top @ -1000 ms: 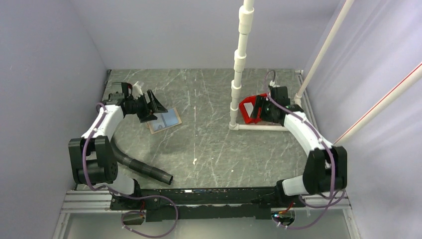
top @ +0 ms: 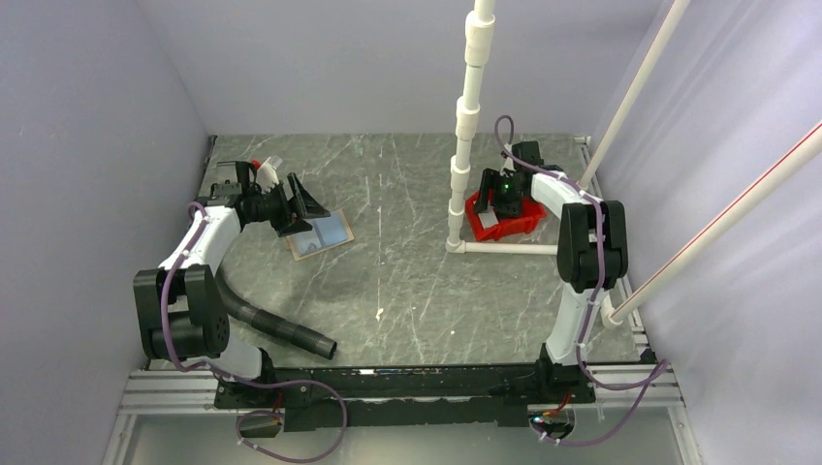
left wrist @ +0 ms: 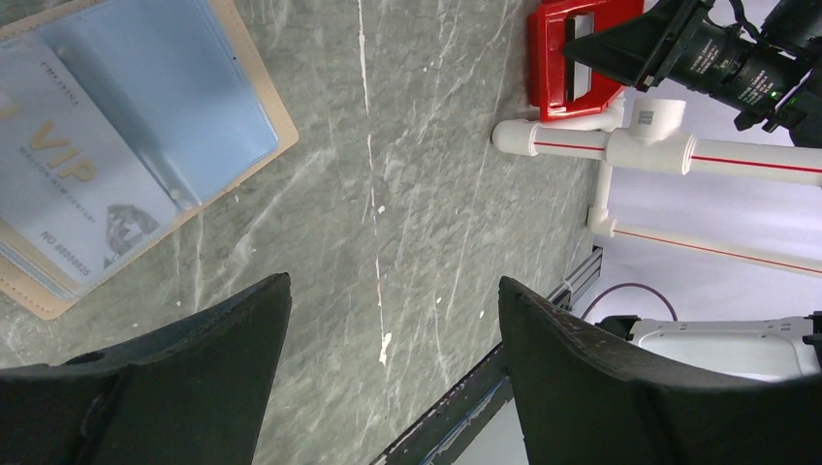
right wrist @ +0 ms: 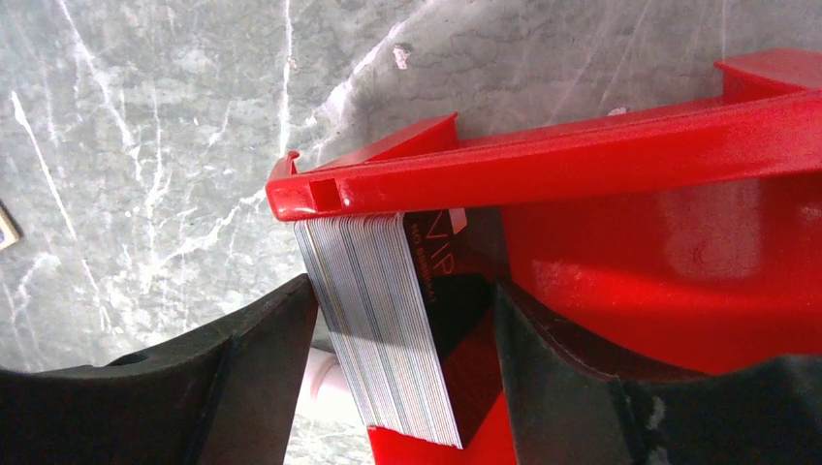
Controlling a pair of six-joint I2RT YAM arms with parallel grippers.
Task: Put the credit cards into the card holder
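The card holder (left wrist: pixel 208 97), a blue sleeve on a tan backing with a white VIP card (left wrist: pixel 73 165) in it, lies flat at the left below my left gripper, which is open and empty. My right gripper is over the red tray (right wrist: pixel 659 252), its fingertips part open at either side of a stack of cards (right wrist: pixel 373 320) with a black VIP card on its inner face. The frames do not clearly show whether the fingers touch the stack.
White pipes (top: pixel 509 248) run beside and in front of the red tray, with a vertical one at its left. A black corrugated hose (top: pixel 291 329) lies at the front left. The middle of the table (top: pixel 397 291) is clear.
My right arm has moved back and leftward, bringing its gripper over the card stack in the red tray. The left arm shows no visible change.
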